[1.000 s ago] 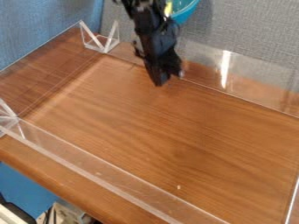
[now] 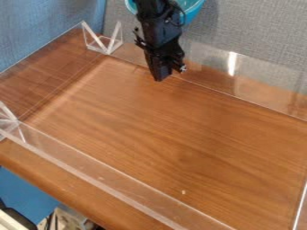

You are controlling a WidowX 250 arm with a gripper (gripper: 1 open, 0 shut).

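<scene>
The black robot arm with its gripper [image 2: 166,66] hangs at the top centre of the camera view, over the back edge of the wooden table [image 2: 162,135]. The gripper looks shut, and nothing shows between its fingers. Behind the arm at the top is a blue round object [image 2: 189,7], partly hidden by the arm.
Clear plastic walls edge the table, with white brackets [image 2: 103,40] at the back left and at the left front. The wooden surface is bare and clear. Grey and blue padded panels stand behind.
The arm has risen slightly toward the back of the table over the last second, and now appears sharper.
</scene>
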